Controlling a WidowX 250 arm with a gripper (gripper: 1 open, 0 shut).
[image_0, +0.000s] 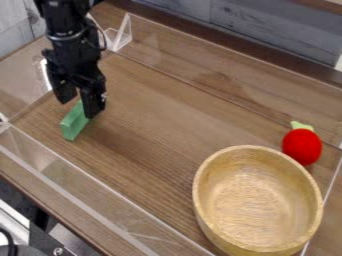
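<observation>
My dark gripper (75, 96) hangs open at the left of the camera view, over the upper end of a green block (76, 124) lying on the wooden table (167, 150). Its fingers hide part of the block. Whether they touch it I cannot tell.
A large yellow bowl (257, 205) stands at the lower right. A red tomato-like object (302, 147) with a green top lies at the right. The middle of the table is clear. The table's left edge is near the block.
</observation>
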